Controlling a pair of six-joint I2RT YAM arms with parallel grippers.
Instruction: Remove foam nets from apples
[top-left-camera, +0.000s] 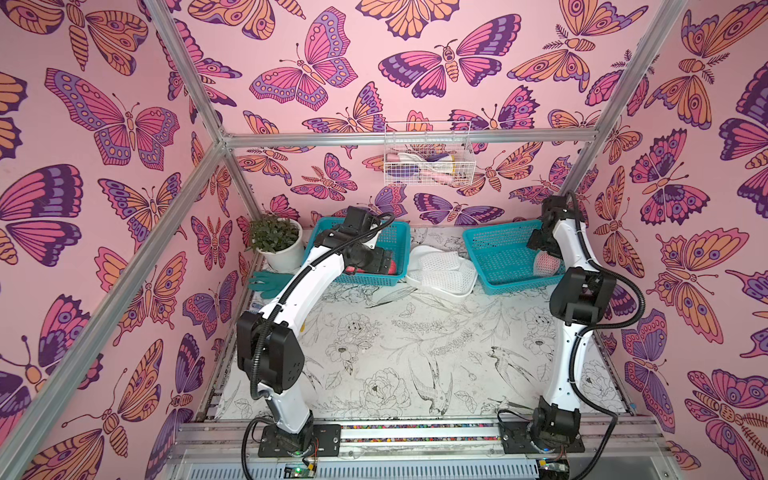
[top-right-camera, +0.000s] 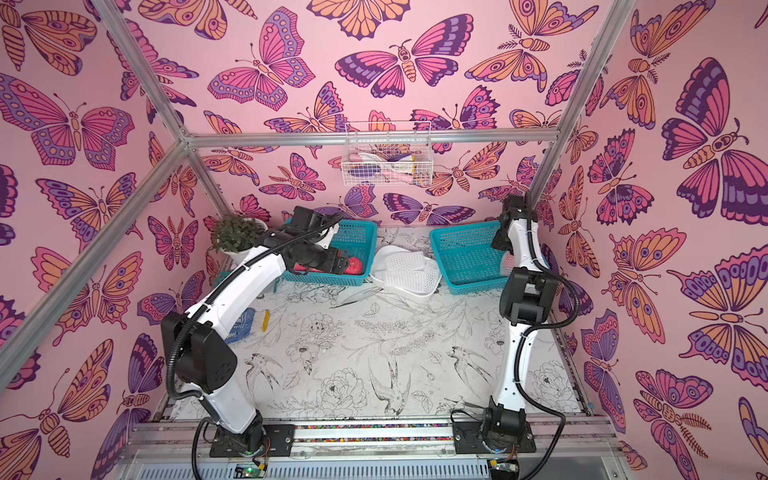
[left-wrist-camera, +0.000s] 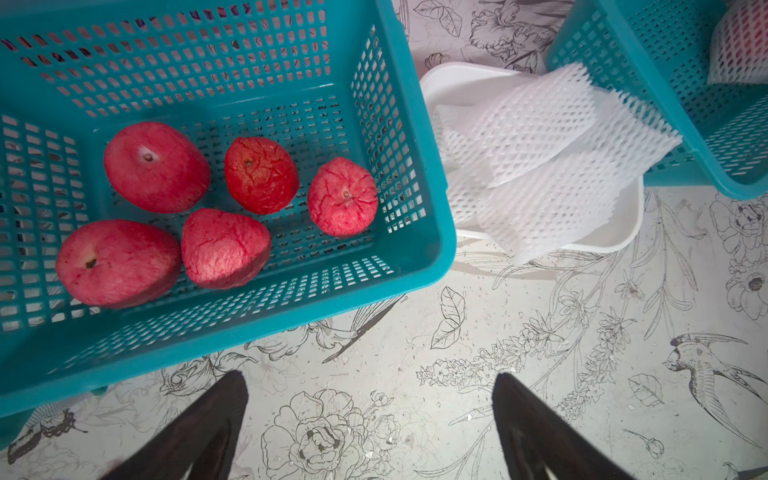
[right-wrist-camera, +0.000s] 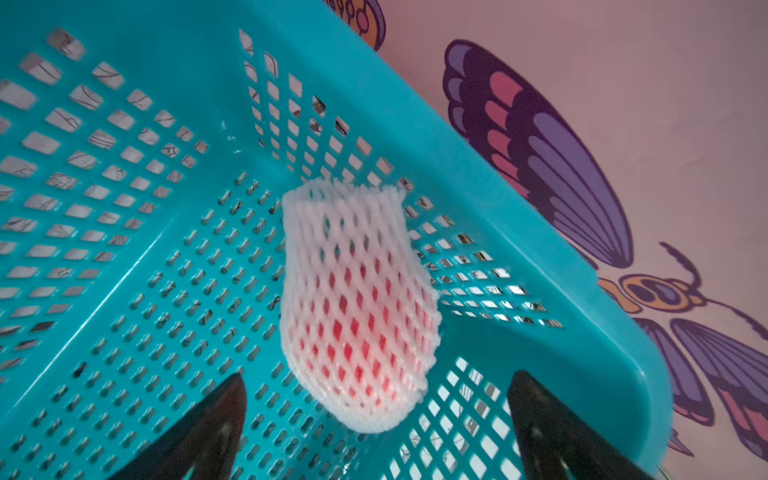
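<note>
One apple in a white foam net (right-wrist-camera: 360, 312) lies against the side wall of the right teal basket (right-wrist-camera: 160, 312), its loose net end upward in the right wrist view. My right gripper is open above that basket, with nothing between its fingers. In the left wrist view, several bare red apples (left-wrist-camera: 260, 176) rest in the left teal basket (left-wrist-camera: 240, 316). Open and empty, my left gripper hovers over the front side of this basket. Empty foam nets (left-wrist-camera: 552, 152) are piled on a white tray (left-wrist-camera: 628, 224) between the baskets.
A potted plant (top-left-camera: 276, 240) stands left of the left basket. Behind, a white wire rack (top-left-camera: 428, 168) hangs on the wall. Blue and yellow items (top-right-camera: 252, 322) lie at the table's left side. The table's middle (top-left-camera: 424, 352) is otherwise clear.
</note>
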